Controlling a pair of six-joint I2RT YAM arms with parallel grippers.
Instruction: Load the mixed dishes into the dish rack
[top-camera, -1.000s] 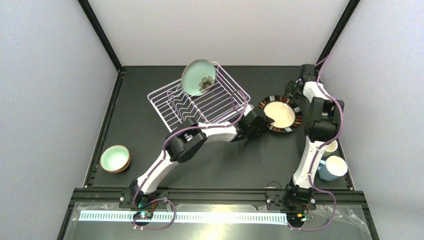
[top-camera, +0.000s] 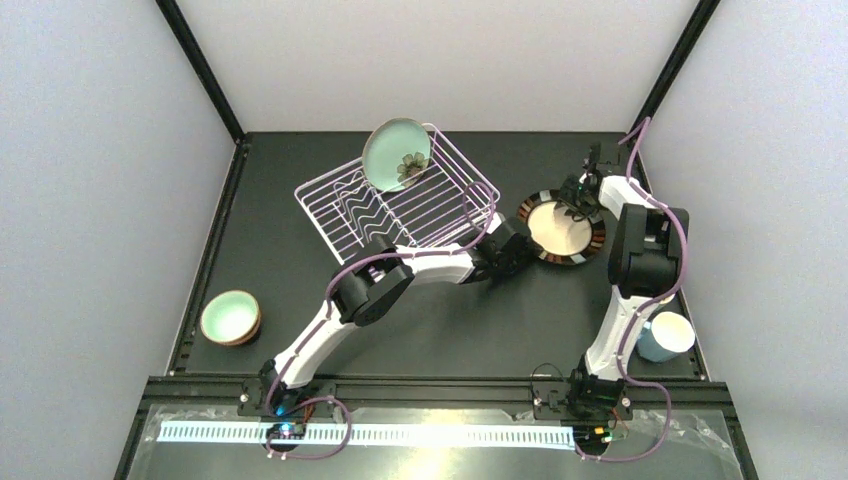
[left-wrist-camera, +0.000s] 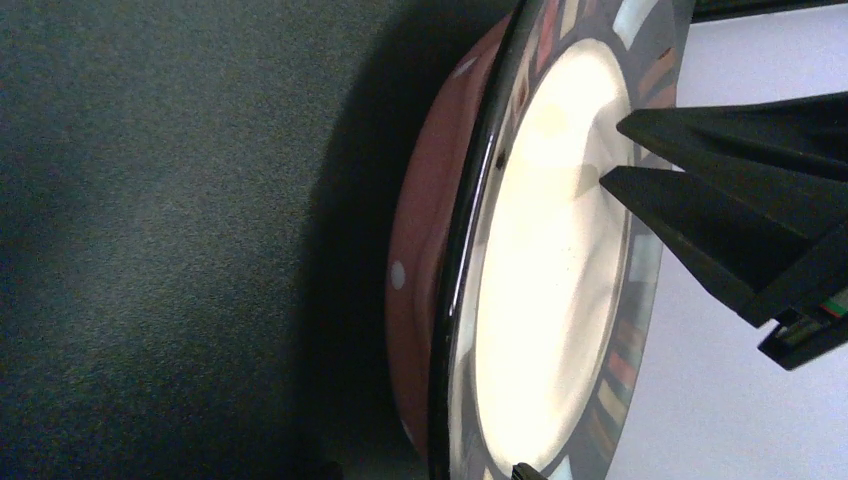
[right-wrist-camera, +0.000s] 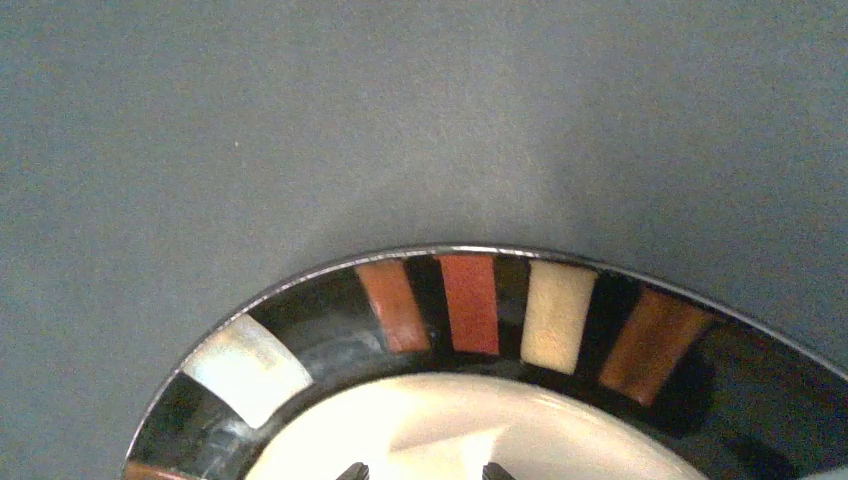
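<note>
A plate with a dark striped rim and cream centre (top-camera: 560, 230) rests on the table right of the rack. In the left wrist view its near rim (left-wrist-camera: 462, 270) lies between the fingertips of my left gripper, which stands open at the bottom edge. My right gripper (top-camera: 574, 212) reaches over the plate's upper right side, its fingers a little apart and nothing seen between them. Its dark fingers (left-wrist-camera: 740, 140) also show over the plate in the left wrist view. The white wire rack (top-camera: 330, 215) holds a green plate (top-camera: 390, 150) at its back.
A green bowl (top-camera: 230, 317) sits at the far left. At the lower right stands a blue mug (top-camera: 662, 340), with another pale item partly hidden beside the right arm. The left arm passes in front of the rack. Front centre of the table is bare.
My right gripper has come left and toward the front from beyond the plate's upper right rim to over the plate. The left arm looks unmoved, and the plate has barely shifted.
</note>
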